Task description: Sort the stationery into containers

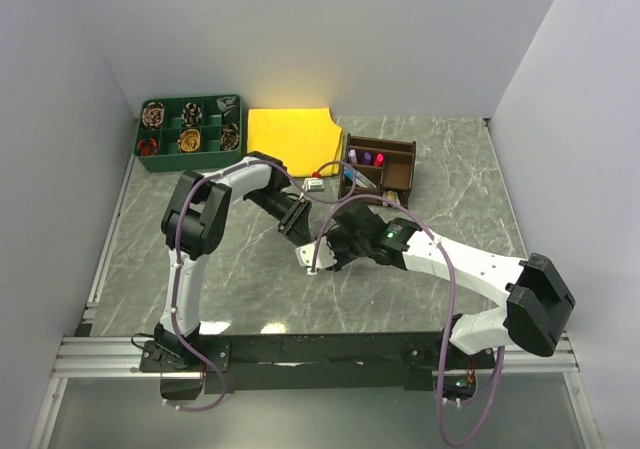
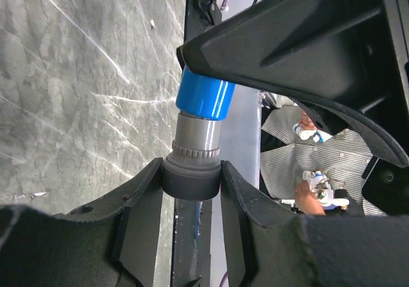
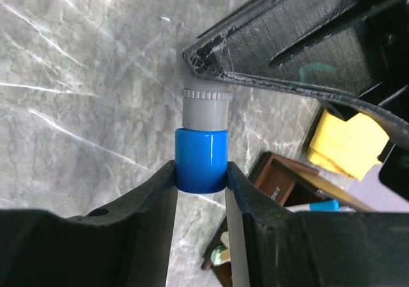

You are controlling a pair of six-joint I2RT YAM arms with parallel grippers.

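Note:
A short stick with a blue cap and grey body (image 2: 199, 133) spans the small gap between my two grippers. On its dark grey end, my left gripper is shut. My right gripper is shut on the blue cap (image 3: 202, 149). In the top view the arms meet near the table's middle, and the stick is hidden there. The brown organizer (image 1: 398, 153) stands at the back right with several markers (image 1: 366, 158) in it. At the back left, the green compartment box (image 1: 214, 141) holds coiled and bundled items (image 1: 189, 140).
A yellow cloth (image 1: 290, 139) lies between the two containers. Close to the brown organizer is a small white item (image 1: 315, 184) with red beside it. Purple cables loop over both arms. The table's front (image 1: 300, 304) is clear.

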